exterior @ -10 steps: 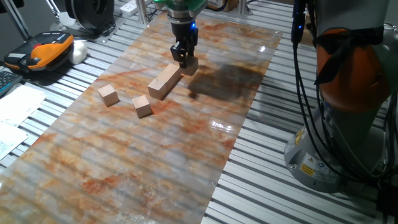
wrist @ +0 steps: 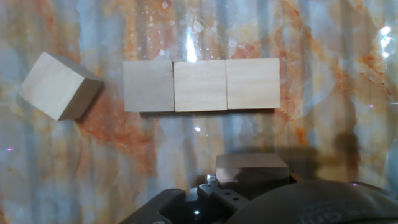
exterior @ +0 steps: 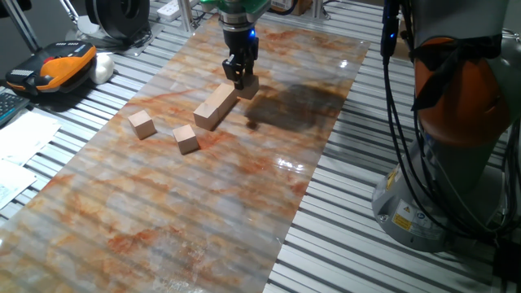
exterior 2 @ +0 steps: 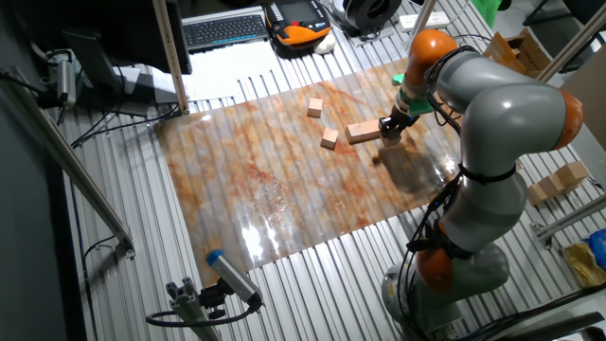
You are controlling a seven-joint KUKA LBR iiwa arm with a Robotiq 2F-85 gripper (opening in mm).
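My gripper [exterior: 242, 80] is shut on a wooden block [exterior: 249, 89] near the far end of a row of wooden cubes [exterior: 215, 107]. In the wrist view the held block [wrist: 252, 161] looks larger than the row's cubes, so it seems raised off the surface. One fingertip [wrist: 212, 180] shows at its left side; the dark gripper body hides the other. The row [wrist: 200, 86] has three cubes touching side by side. A loose cube [wrist: 53, 86] sits turned at an angle left of it. Another loose cube [exterior: 142, 124] lies farther off.
Bare marbled sheet [exterior: 163, 220] covers the near part of the table. An orange and black device [exterior: 53, 69] and a white round object [exterior: 102, 68] stand past its left edge. Several wooden blocks [exterior 2: 559, 182] lie behind the arm, outside the sheet.
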